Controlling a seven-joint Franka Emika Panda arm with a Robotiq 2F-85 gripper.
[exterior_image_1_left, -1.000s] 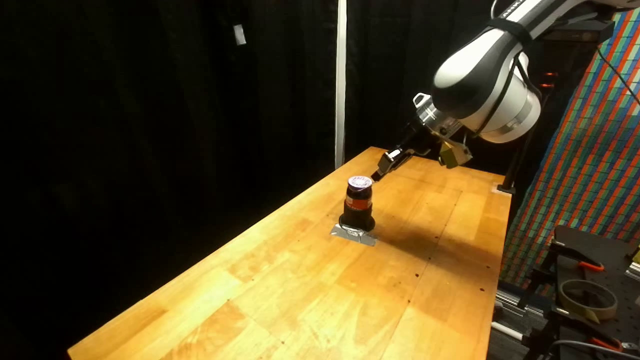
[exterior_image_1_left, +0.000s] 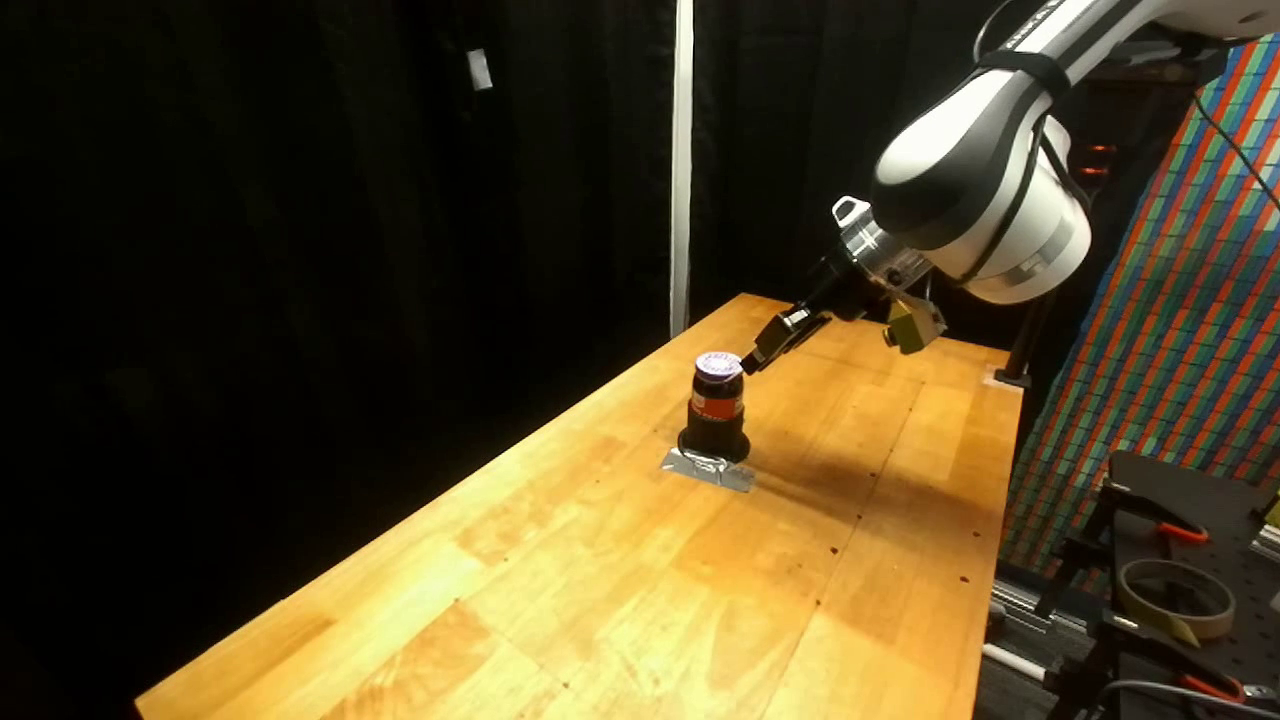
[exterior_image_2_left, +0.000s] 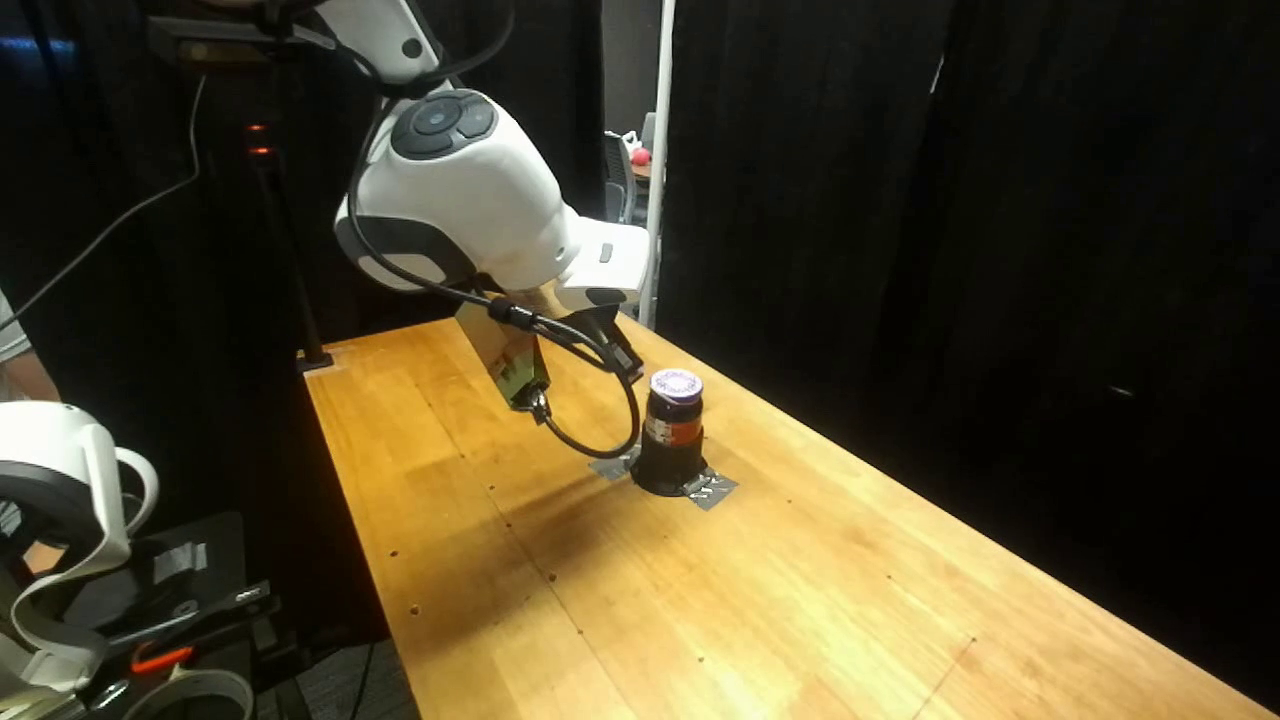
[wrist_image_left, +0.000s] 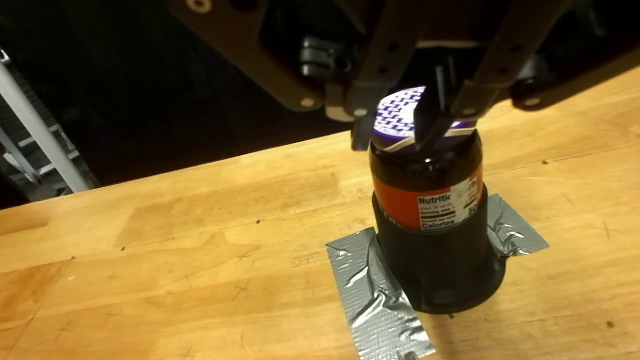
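Note:
A dark jar (exterior_image_1_left: 717, 402) with an orange-red label and a purple-and-white lid (exterior_image_1_left: 719, 362) stands upright on the wooden table. Its lower half sits in a black round holder (wrist_image_left: 436, 264), fixed down with silver tape (wrist_image_left: 379, 300). My gripper is tilted, coming in at lid height. In the wrist view its fingers are apart, one in front of the lid and the other at the lid's left edge, hiding part of the top. Whether either finger touches the lid I cannot tell. In exterior view 2 the jar (exterior_image_2_left: 673, 414) stands just right of the fingers (exterior_image_2_left: 626, 362).
The wooden table (exterior_image_1_left: 576, 540) is otherwise bare, with wide free room around the holder. A black cable (exterior_image_2_left: 588, 450) loops below my wrist near the jar. Off the table's side, a dark cart (exterior_image_1_left: 1188, 504) carries a tape roll (exterior_image_1_left: 1176, 598) and clamps.
My gripper has come down slightly, its fingertips now lower beside the lid. The arm has shifted a little to the right in exterior view 1. The jar and holder have stayed put.

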